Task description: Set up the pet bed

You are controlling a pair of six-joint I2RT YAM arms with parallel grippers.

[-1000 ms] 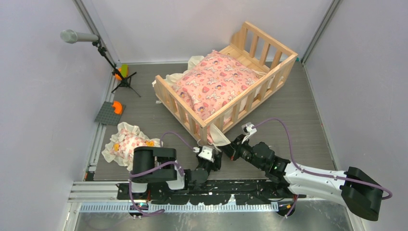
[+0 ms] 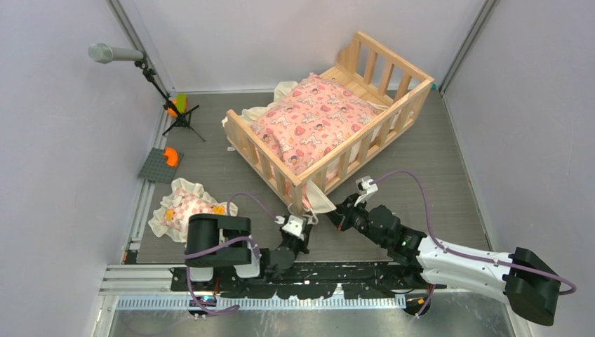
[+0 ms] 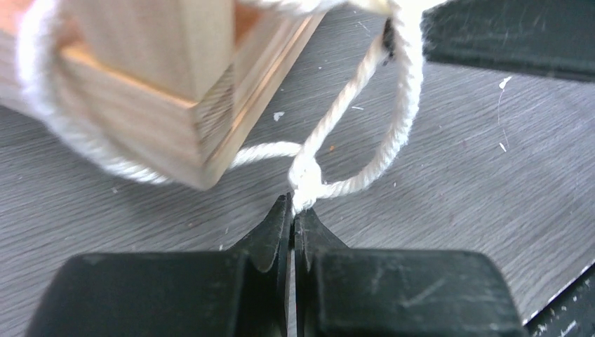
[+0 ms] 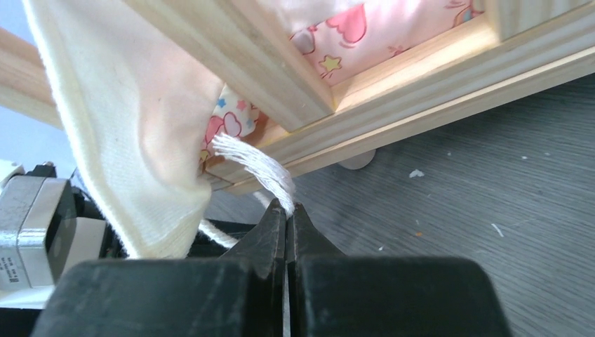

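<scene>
The wooden pet bed [image 2: 382, 133] stands with one corner toward my arms, a pink patterned cushion [image 2: 316, 119] inside it. White rope [image 3: 382, 158] loops around the bed's corner post [image 3: 151, 42] and is crossed into a knot just outside it. At that knot my left gripper is shut on the rope's end. My right gripper is shut on another part of the rope [image 4: 256, 165], beside a cream cloth flap [image 4: 151, 140] hanging out through the rails. The rope tip inside the left fingers is hidden.
A small frilled pillow [image 2: 186, 210] lies on the floor at left, partly behind the left arm. A microphone stand [image 2: 179, 116] and a grey mat [image 2: 156, 166] are by the left wall. Floor right of the bed is clear.
The rope is drawn out; the right arm has barely shifted.
</scene>
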